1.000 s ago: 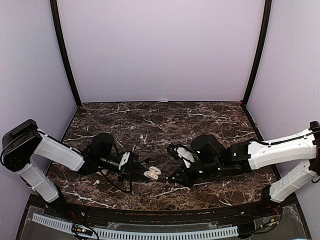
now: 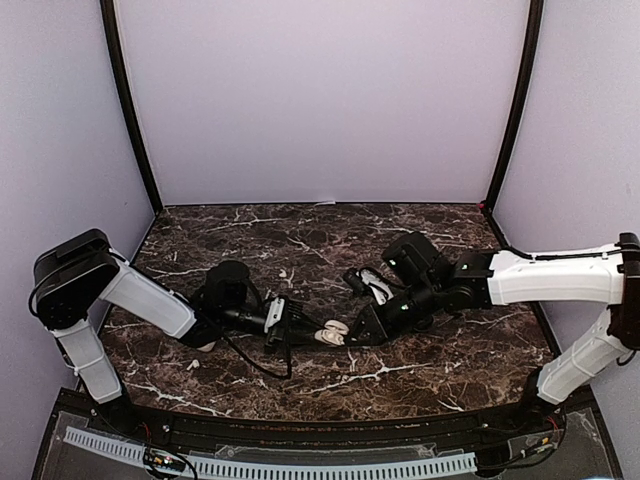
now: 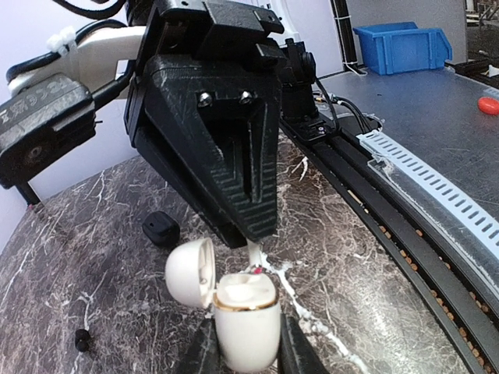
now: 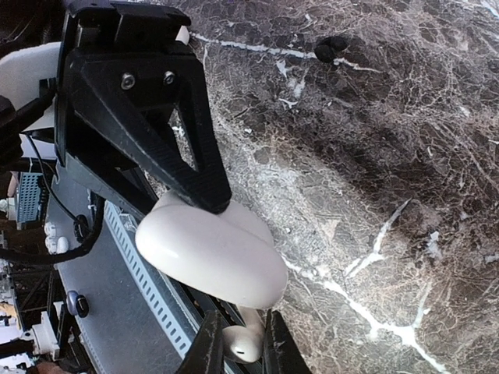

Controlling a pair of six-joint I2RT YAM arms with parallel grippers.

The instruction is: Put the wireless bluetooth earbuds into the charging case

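Note:
The white charging case (image 3: 248, 331) is held upright in my left gripper (image 2: 318, 337), its rounded lid (image 3: 187, 273) swung open. Its top with a gold-coloured rim faces up in the left wrist view. From the right wrist view the case (image 4: 214, 253) appears from its outer side, large and close. My right gripper (image 2: 350, 341) is shut on a white earbud (image 4: 243, 344), gripped at its head. The earbud's stem (image 3: 255, 255) points towards the case and is right at its top edge. Whether it touches or enters a slot I cannot tell.
Small black objects lie on the marbled table, one (image 3: 161, 228) behind the case and another (image 3: 82, 340) off to its left. A slotted metal rail (image 2: 270, 467) runs along the front edge. The back of the table is clear.
My left gripper has moved right with the open case, closing the gap to the right gripper. The right gripper has risen slightly towards the back, still holding the earbud.

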